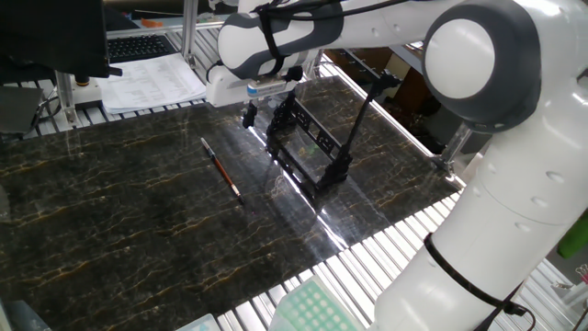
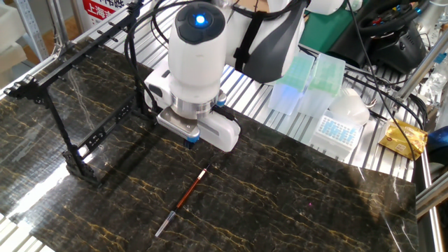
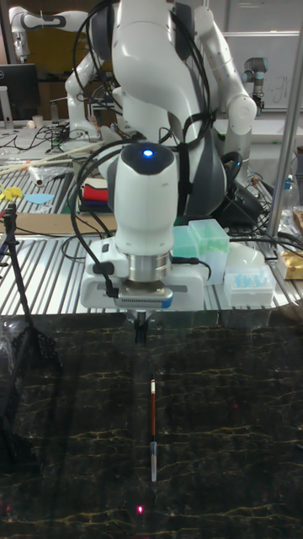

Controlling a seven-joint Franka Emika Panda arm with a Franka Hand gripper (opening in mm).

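A slim pen or brush [image 1: 221, 171] with a reddish-brown shaft and a clear end lies flat on the dark marbled board [image 1: 110, 211]. It also shows as the brown pen [image 2: 187, 193] in the second view and the upright-running pen [image 3: 153, 427] in the third. My gripper [image 3: 140, 339] hangs above the board, beyond the pen's dark end and apart from it. Its dark fingers stand close together at the middle of the hand, with nothing visible between them. In the second view the hand hides most of the fingers.
A black open frame [image 1: 308, 152] stands on the board near the hand, at the left in the second view. Translucent boxes [image 2: 308, 80] and a white tip rack [image 2: 336, 135] stand off the board. Papers [image 1: 152, 83] lie beyond it. Much of the board is bare.
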